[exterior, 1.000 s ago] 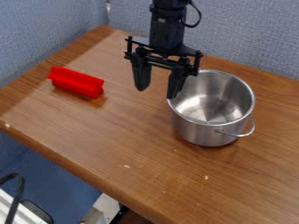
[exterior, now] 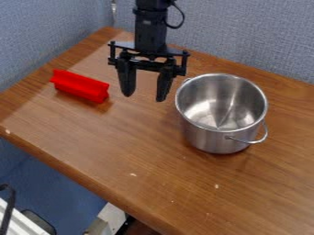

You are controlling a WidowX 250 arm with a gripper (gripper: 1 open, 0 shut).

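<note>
My black gripper [exterior: 146,81] hangs over the middle of the wooden table, its two fingers apart with nothing visible between them. A long red ridged block [exterior: 80,85] lies on its side to the left of the gripper. A shiny steel pot [exterior: 223,115] with a wire handle stands to the right, empty as far as its visible inside shows.
The wooden table [exterior: 147,174] is clear at the front and right. Grey padded walls stand behind and to the left. Cables and dark hardware sit off the table's edge at lower left.
My gripper has moved left, away from over the pot's rim toward the red block. The block and pot have stayed in place.
</note>
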